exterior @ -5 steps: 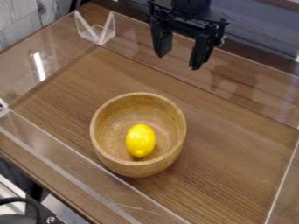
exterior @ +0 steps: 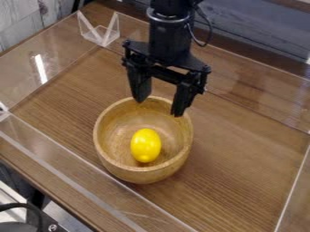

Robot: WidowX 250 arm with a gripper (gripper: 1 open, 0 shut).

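A yellow egg-shaped object (exterior: pixel 145 145) lies in a round wooden bowl (exterior: pixel 182 156) at the lower middle. My black gripper (exterior: pixel 161 91) hangs over the back of the bowl, above and behind the yellow object, its two fingers set wide apart, open, with nothing seen between them.
The wooden table (exterior: pixel 242 172) is clear to the right and left of the bowl. A clear plastic piece stands at the back left, and pale walls edge the table. A black cable lies at the lower left corner.
My gripper has moved from the back of the table toward the front and down, closer to the bowl. The bowl and yellow object have not moved.
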